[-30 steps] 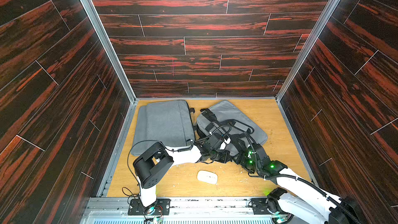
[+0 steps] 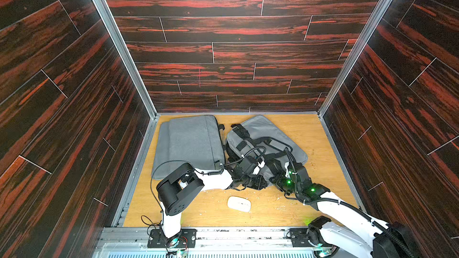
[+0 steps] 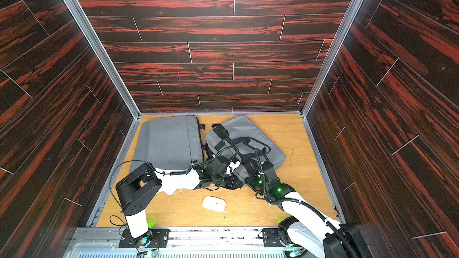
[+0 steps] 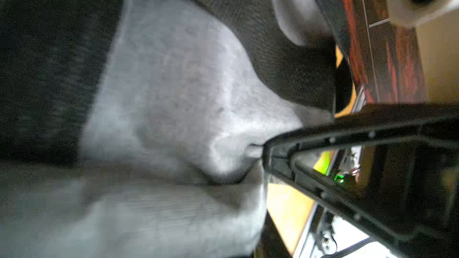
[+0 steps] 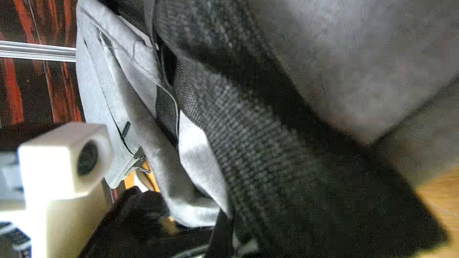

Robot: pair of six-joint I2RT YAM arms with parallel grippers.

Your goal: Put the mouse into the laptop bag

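Note:
The white mouse [image 2: 239, 203] lies alone on the table in front of both grippers. A grey bag with black straps [image 2: 258, 126] lies at the back right, its near part under and between the grippers. My left gripper [image 2: 261, 182] is at the bag's near edge; in its wrist view one black finger [image 4: 306, 143] touches a fold of grey cloth [image 4: 224, 129], and its other finger is hidden. My right gripper [image 2: 275, 181] is shut close by, at the same near edge. Black mesh [image 5: 267, 162] and grey fabric fill its wrist view, so its fingertips are hidden.
A flat grey bag [image 2: 191, 138] lies at the back left, partly under the left arm. Bare table [image 2: 277, 212] runs along the front, around and right of the mouse. Dark walls close in the table's back and sides.
The right gripper has shifted slightly to the back left and up against the bag's near part. The left arm has barely moved, and the mouse is in the same place.

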